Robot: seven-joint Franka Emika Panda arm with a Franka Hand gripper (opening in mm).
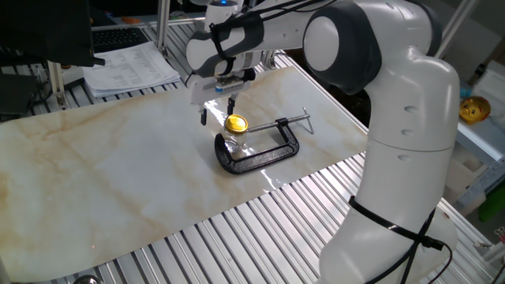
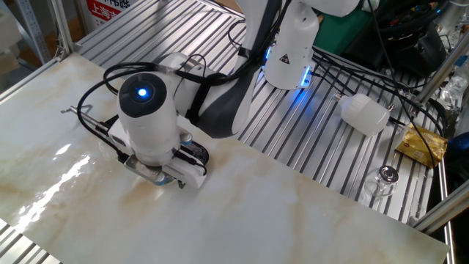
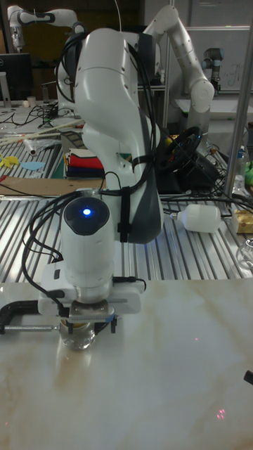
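A small clear jar with a gold lid stands upright within the black C-clamp, which lies on the marbled board. The clamp's screw reaches toward the jar; whether it presses on the glass I cannot tell. My gripper points down beside the jar, its two dark fingers spread apart with nothing visible between them. One fingertip is close to the lid, and contact is unclear. From the front, the clear jar shows below my hand, which hides its lid. In exterior view 2 my hand covers most of the jar and clamp.
The marbled board is largely bare to the left of the clamp. Papers lie behind it. On the slatted table by my base are a white bulb-shaped object, a yellow packet and a glass jar.
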